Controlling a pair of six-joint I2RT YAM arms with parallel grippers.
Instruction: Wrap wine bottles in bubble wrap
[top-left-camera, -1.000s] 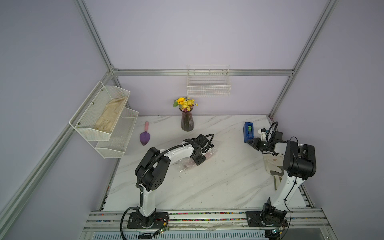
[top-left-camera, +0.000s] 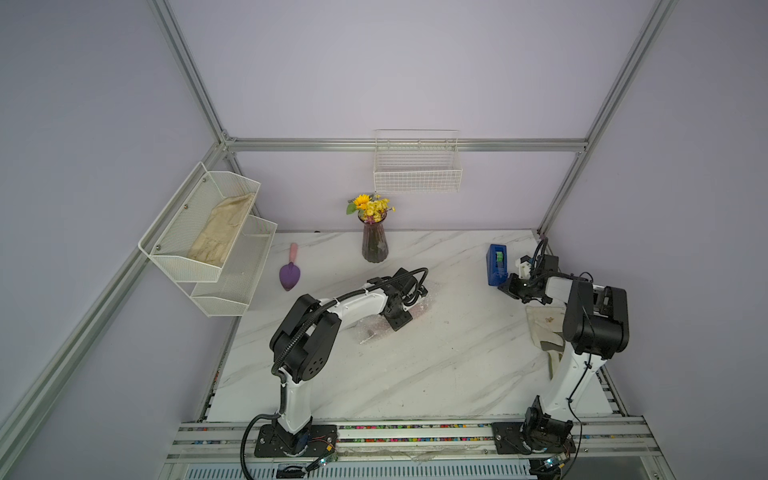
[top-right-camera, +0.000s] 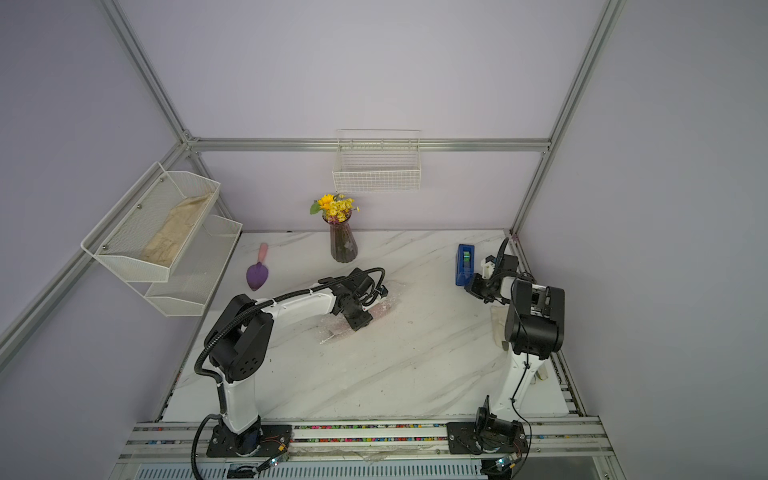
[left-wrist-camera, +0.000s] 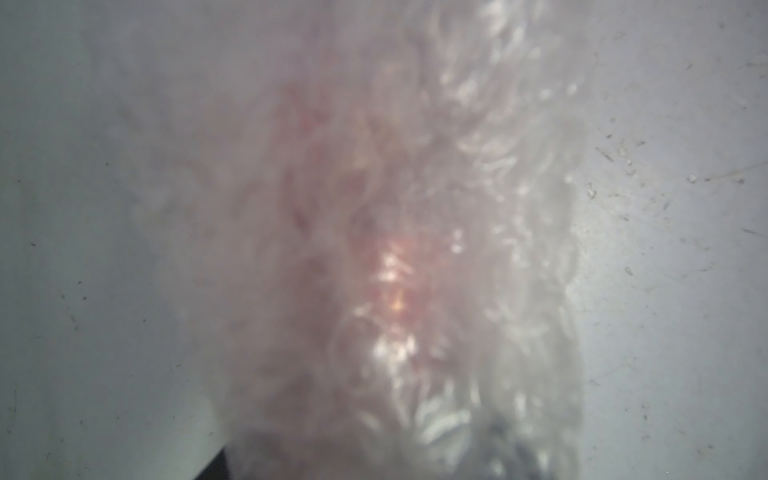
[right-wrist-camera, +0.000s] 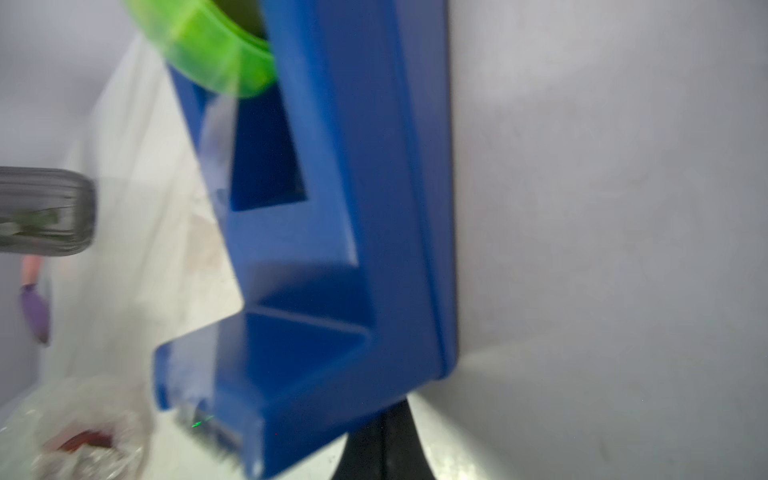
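The bubble-wrapped bottle (top-left-camera: 374, 326) lies slantwise on the table, reddish through the clear layers. My left gripper (top-left-camera: 411, 305) sits across it, shut on it; in the left wrist view the wrap (left-wrist-camera: 384, 240) fills the middle and covers most of the fingers (left-wrist-camera: 214, 466). At the right, the blue tape dispenser (right-wrist-camera: 344, 240) carries a green roll (right-wrist-camera: 224, 48). A clear tape strip runs down to its cutter edge (right-wrist-camera: 209, 436). My right gripper is shut at the dispenser's front end, its fingertips together and empty; the tape end lies outside them.
A flower vase (top-left-camera: 374, 241) stands at the back and a purple scoop (top-left-camera: 289, 276) lies back left. White wire shelves (top-left-camera: 248, 268) hang on the left. Beige cloth (top-left-camera: 545, 326) lies beneath the right arm. The table's front middle is clear.
My right gripper closed at the front end of the blue dispenser but missed the tape end. The left arm and bottle have stayed put.
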